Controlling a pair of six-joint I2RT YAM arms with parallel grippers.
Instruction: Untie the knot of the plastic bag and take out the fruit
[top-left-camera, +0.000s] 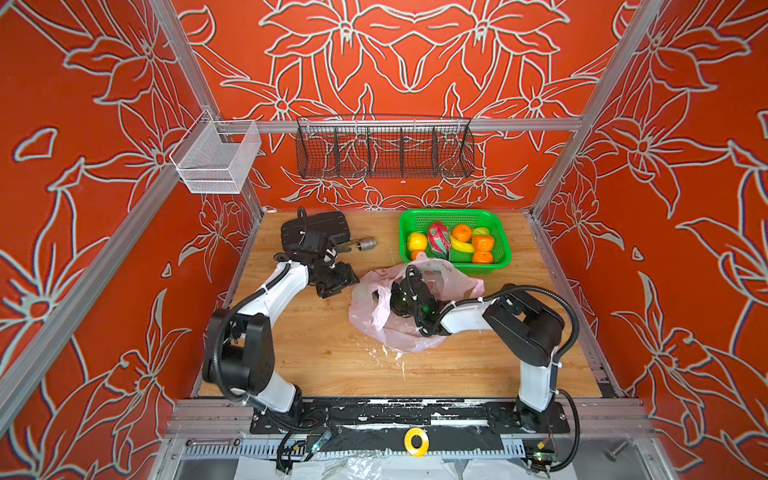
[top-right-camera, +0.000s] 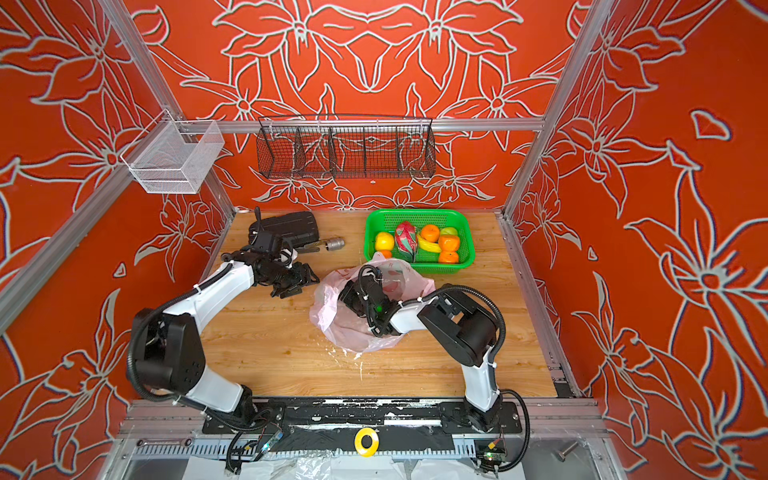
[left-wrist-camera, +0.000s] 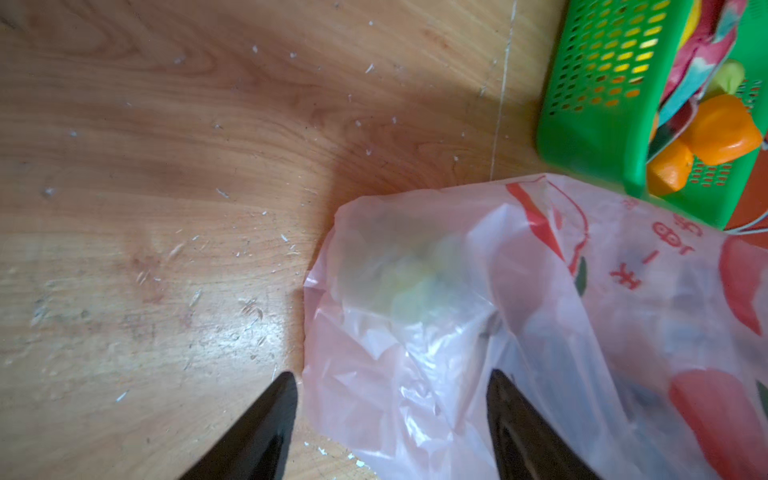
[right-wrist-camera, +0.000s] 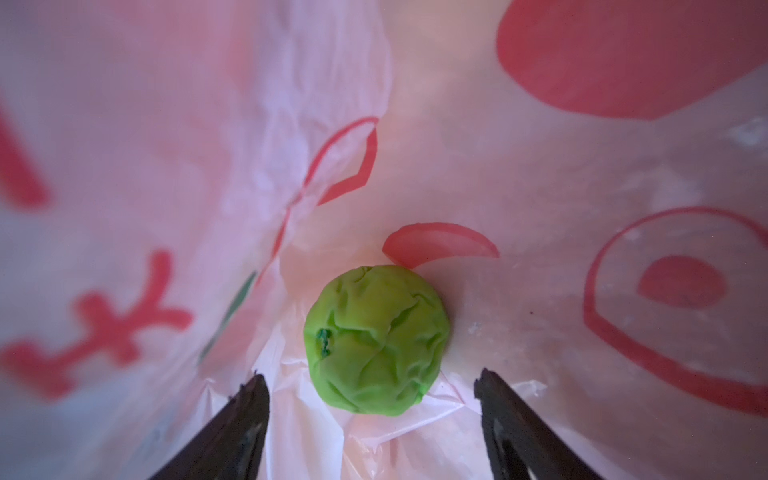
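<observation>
A pink plastic bag (top-left-camera: 373, 320) lies open mid-table, its knot not visible. Inside it, in the right wrist view, a round green fruit (right-wrist-camera: 376, 340) sits on the printed plastic. My right gripper is down in the bag, open, a finger to either side of the fruit's near side. My left gripper is open just left of the bag, over its crumpled edge, where a faint greenish shape shows through the plastic.
A green basket (top-left-camera: 504, 248) of assorted fruit stands behind the bag. A black case (top-left-camera: 312, 222) and a metal cylinder (top-left-camera: 365, 243) lie back left. Wire baskets hang on the walls. The front table is clear.
</observation>
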